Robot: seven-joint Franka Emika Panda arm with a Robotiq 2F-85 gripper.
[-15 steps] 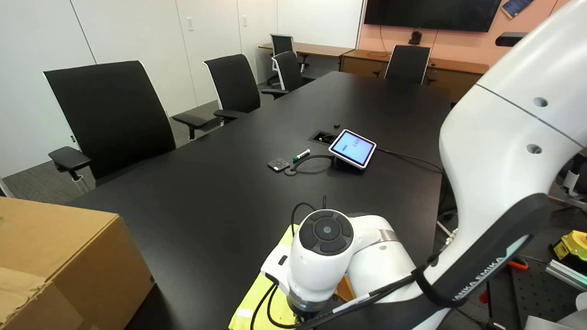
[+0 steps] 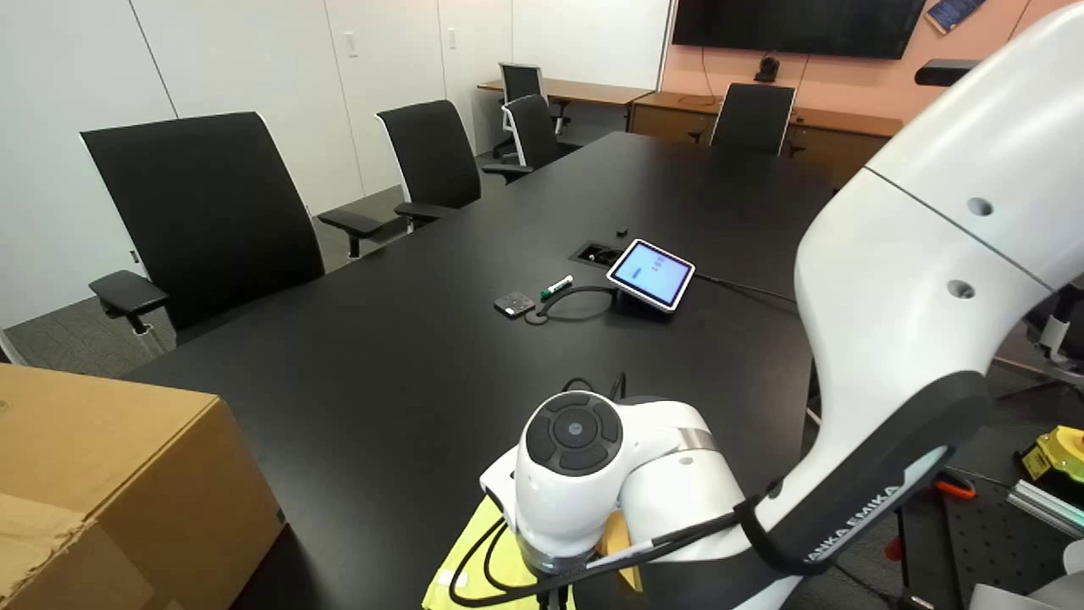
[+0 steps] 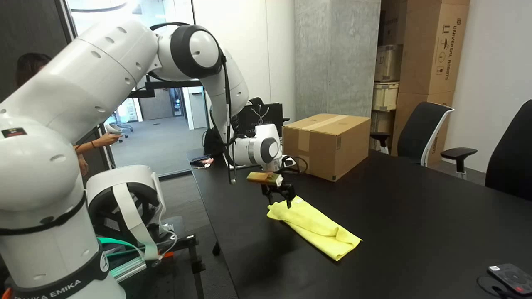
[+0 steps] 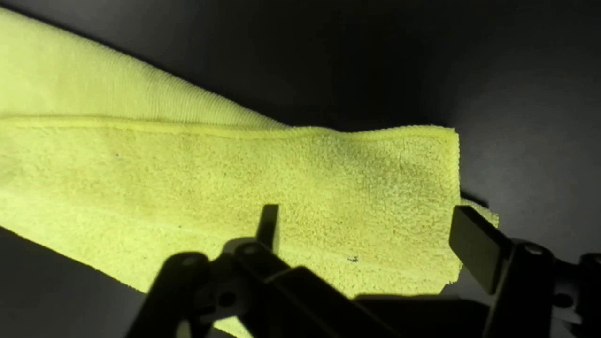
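A yellow cloth (image 3: pixel 319 229), folded over into a long strip, lies on the black table. My gripper is over one end of the cloth, its fingers parted and nothing held between them. In the wrist view the left finger (image 4: pixel 268 228) stands over the cloth, while the right finger (image 4: pixel 479 245) is at the short end edge, where a small corner of the lower layer sticks out. From exterior view 2 the gripper (image 3: pixel 279 202) appears just above the far-left end of the cloth. In exterior view 1 the arm hides most of the cloth (image 2: pixel 462 554) and the fingertips.
A cardboard box (image 3: pixel 326 144) stands on the table behind the cloth. Farther along the table are a tablet (image 2: pixel 651 274), a green-and-white marker (image 2: pixel 556 288) and a small dark device (image 2: pixel 514 304). Between box and tablet the tabletop is clear.
In exterior view 1 the arm and hand have shifted slightly left and toward the camera. The cloth looks unmoved.
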